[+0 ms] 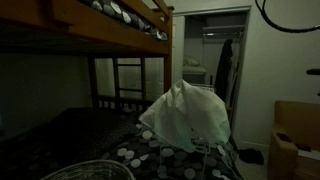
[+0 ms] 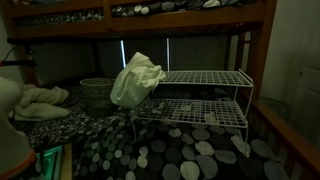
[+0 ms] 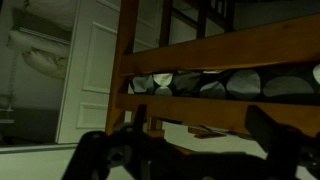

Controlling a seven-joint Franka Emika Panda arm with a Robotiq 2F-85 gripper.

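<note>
A white cloth (image 2: 137, 80) hangs over the left end of a two-tier white wire rack (image 2: 205, 78) in exterior view 2. From the other side, in exterior view 1, the cloth (image 1: 187, 115) hides most of the rack. My gripper shows only in the wrist view, its dark fingers (image 3: 265, 130) wide apart with nothing visible between them. It is open and faces the wooden bunk rail, away from the cloth; neither cloth nor rack appears in that view.
The rack stands on a dark polka-dot bedspread (image 2: 185, 160). A woven basket (image 2: 95, 95) sits behind and left of the cloth. The upper bunk's wooden rail (image 3: 190, 108) overhangs the bed. Bare bedspread lies in front of the rack.
</note>
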